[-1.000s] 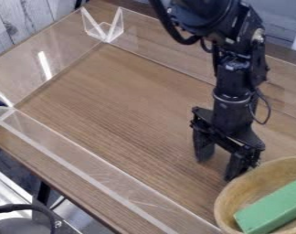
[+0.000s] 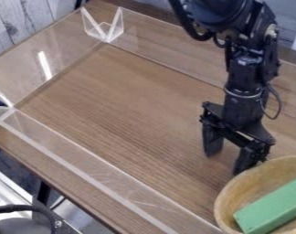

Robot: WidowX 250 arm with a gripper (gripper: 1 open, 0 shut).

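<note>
The black robot gripper (image 2: 232, 148) hangs low over the wooden table (image 2: 114, 110) on the right side, its two fingers apart and open, with nothing visible between them. Its fingertips are close to the tabletop, just behind a round tan bowl (image 2: 236, 196) in the lower right corner. A green rectangular block (image 2: 270, 207) lies in the bowl.
Clear plastic guards run along the left and back edges of the table, with a clear bracket (image 2: 103, 27) at the upper left. The middle and left of the tabletop are bare. A dark cable or object lies off the table at bottom left.
The gripper has shifted slightly to the right and up in the view over the last second. The bowl and green block have not visibly moved.
</note>
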